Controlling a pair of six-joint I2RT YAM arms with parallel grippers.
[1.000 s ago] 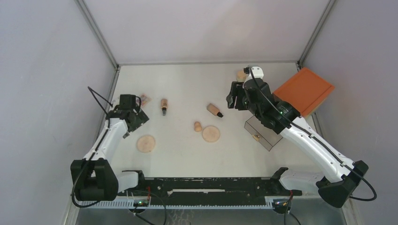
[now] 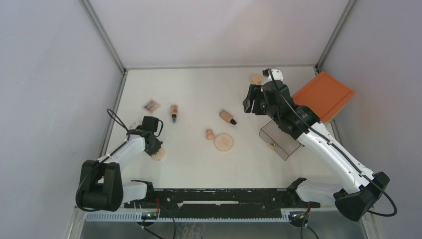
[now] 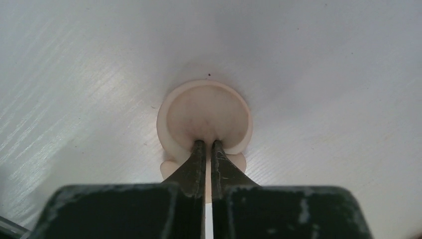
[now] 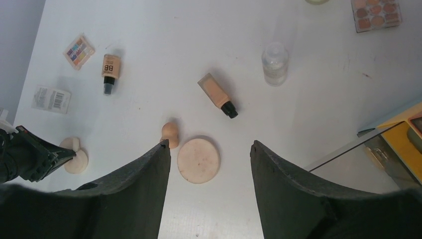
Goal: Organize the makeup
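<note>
My left gripper is shut, its fingertips pressed onto a round beige puff (image 3: pixel 206 107) lying flat at the table's left; whether any of it is pinched cannot be told. My right gripper stands open high over the right side, nothing between its fingers. Below it lie a round puff (image 4: pixel 198 160), a small sponge (image 4: pixel 170 132), two foundation bottles (image 4: pixel 215 92) (image 4: pixel 110 67), a small palette (image 4: pixel 78 52), a larger palette (image 4: pixel 376 13) and a clear bottle (image 4: pixel 274 64).
A storage box (image 2: pixel 278 142) with a raised orange lid (image 2: pixel 323 94) occupies the right side. A barcoded packet (image 4: pixel 51 98) lies at the left. The table's middle back is clear.
My left gripper has moved down and toward the front onto the left puff. My right arm has shifted very slightly.
</note>
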